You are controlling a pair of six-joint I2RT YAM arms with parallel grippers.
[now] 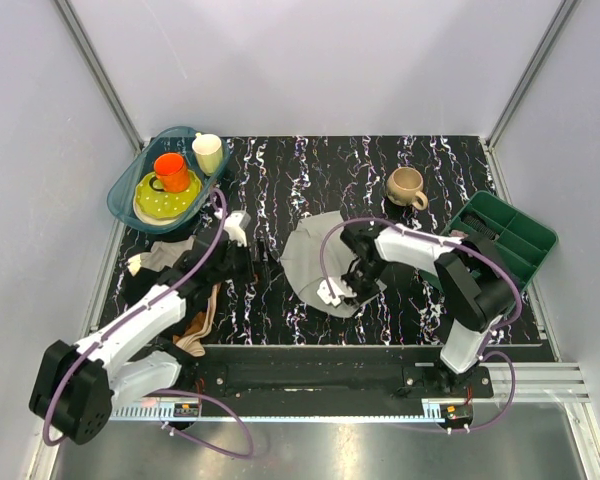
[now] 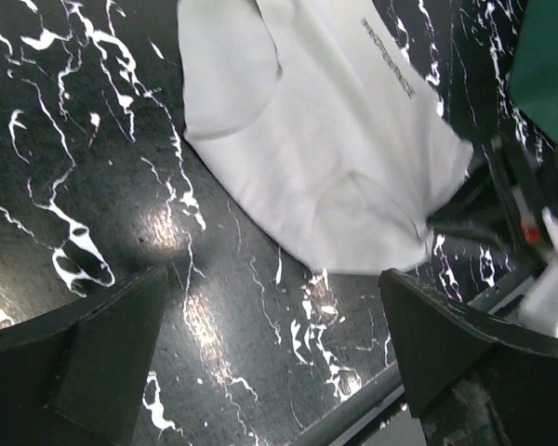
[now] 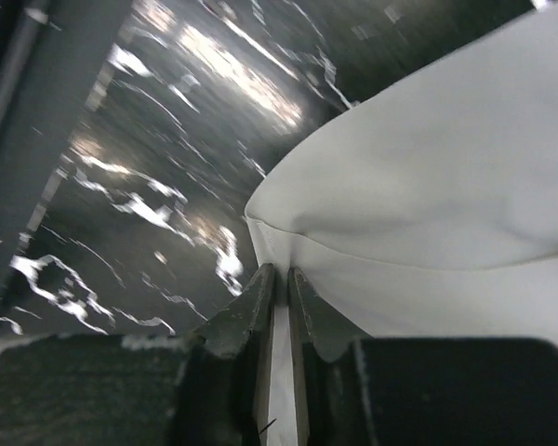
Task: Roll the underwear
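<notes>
The pale grey underwear (image 1: 305,258) lies spread and partly folded over mid-table. My left gripper (image 1: 262,263) is to its left, above bare table; in the left wrist view its fingers (image 2: 79,358) are wide apart with nothing between. Over the cloth's right front part reaches my right gripper (image 1: 358,288), hiding some of it. Up close, the right gripper has its fingertips nearly together on a narrow strip of the underwear (image 3: 428,204), at its edge, with a crease running from there.
At the right stands a green divided bin (image 1: 525,235), and a tan mug (image 1: 406,187) sits behind the cloth. A blue-green basin (image 1: 123,188) with dishes is back left. Crumpled clothes (image 1: 208,320) lie under my left arm. Table between left gripper and cloth is bare.
</notes>
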